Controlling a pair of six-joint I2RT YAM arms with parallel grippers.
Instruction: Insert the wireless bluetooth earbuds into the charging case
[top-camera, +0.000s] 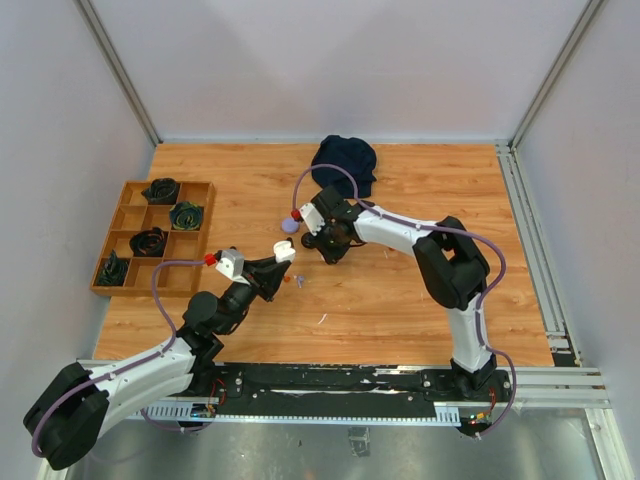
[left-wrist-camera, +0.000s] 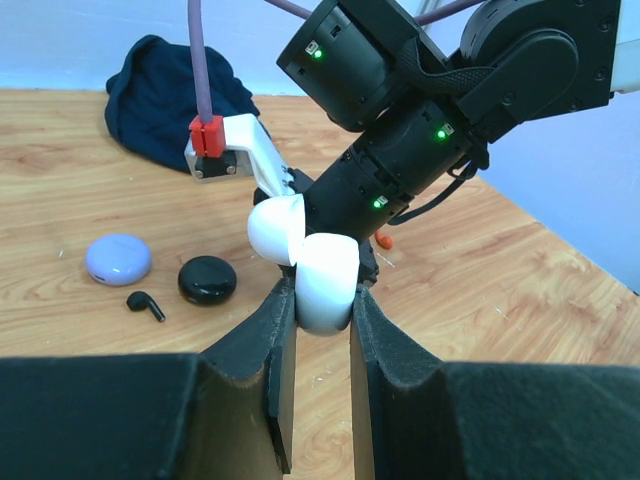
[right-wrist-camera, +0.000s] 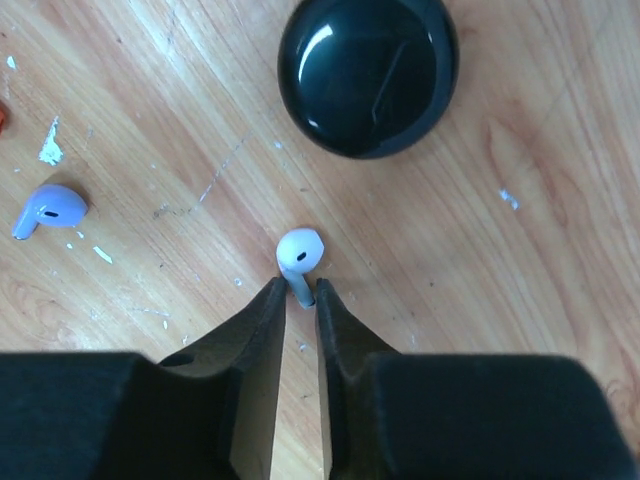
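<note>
The white charging case (left-wrist-camera: 327, 283), lid up, is held between the fingers of my left gripper, above the table at left of centre in the top view. In the right wrist view a white earbud (right-wrist-camera: 300, 250) has its stem between the fingertips of my right gripper. Those fingertips stand close on both sides of the stem; whether they grip it cannot be told. A blue-violet earbud (right-wrist-camera: 55, 207) lies apart at the left. Near the right gripper is a round black case (right-wrist-camera: 368, 75).
A round violet case (left-wrist-camera: 118, 260) and a black earbud (left-wrist-camera: 146, 305) lie near the black case. Dark cloth (top-camera: 346, 165) is at the back, a compartmented wooden tray (top-camera: 205, 222) at the left. The table's front middle is mostly clear.
</note>
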